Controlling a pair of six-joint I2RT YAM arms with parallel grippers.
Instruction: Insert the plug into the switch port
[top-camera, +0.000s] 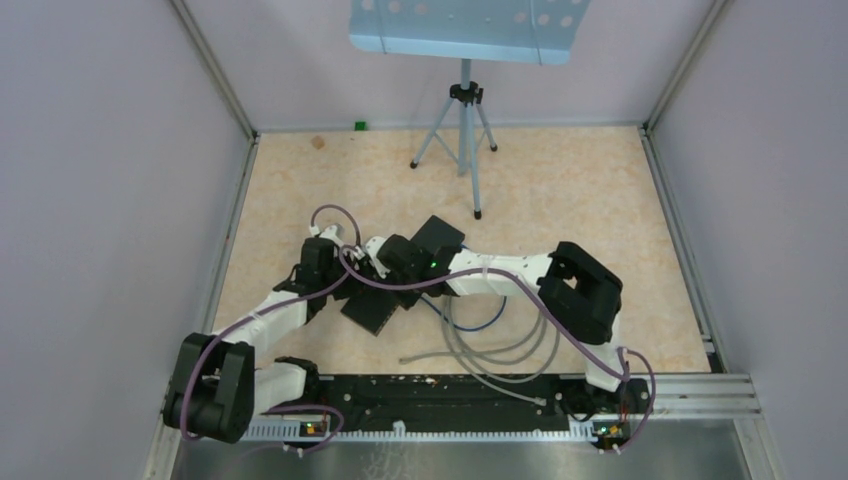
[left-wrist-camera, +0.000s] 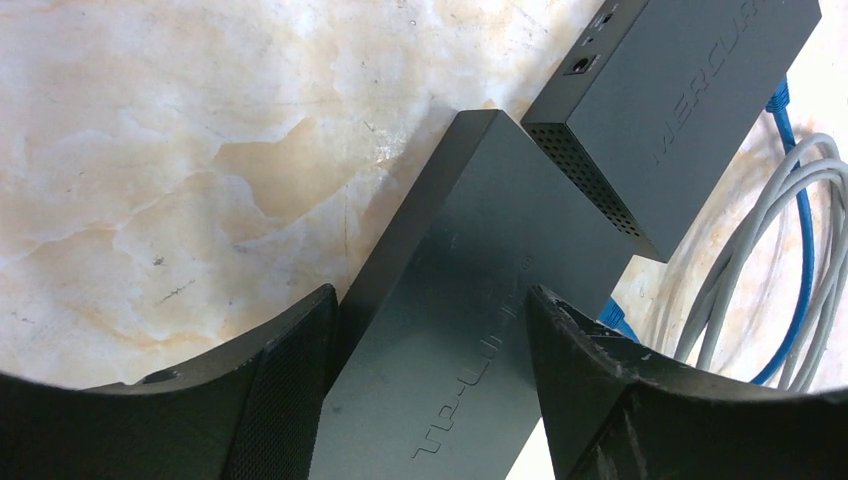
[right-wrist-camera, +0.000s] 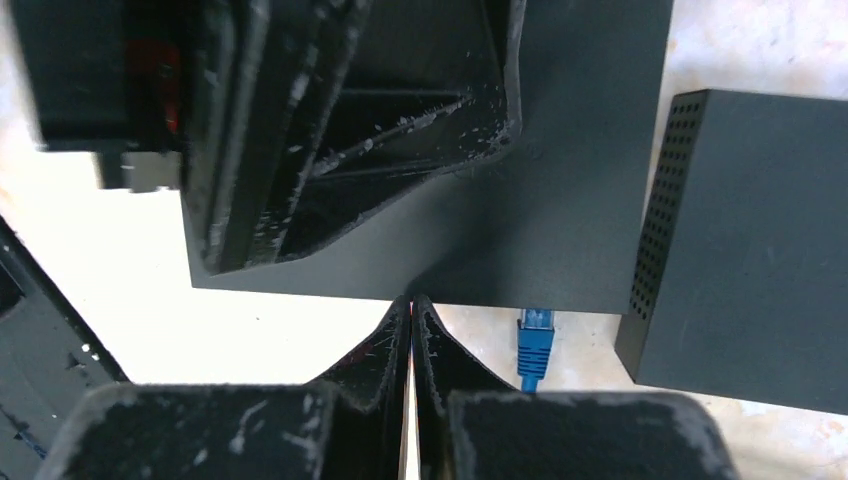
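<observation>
The black tp-link switch (left-wrist-camera: 480, 270) lies on the table, and my left gripper is shut on it, one finger at each side. At its edge sits a blue plug (right-wrist-camera: 535, 343); its clear head meets the switch's side, and how deep it sits cannot be told. My right gripper is shut with nothing showing between its fingertips, left of the plug and near the same edge. The left gripper's finger (right-wrist-camera: 260, 150) covers part of the switch in the right wrist view.
A second black box marked MERCURY (left-wrist-camera: 690, 120) stands close by the switch, with another blue plug (left-wrist-camera: 779, 98) along its side. A coiled grey cable (top-camera: 540, 340) lies to the right. Far back stands a tripod (top-camera: 466, 130); a small green block and a round tan piece lie at the table's left rear.
</observation>
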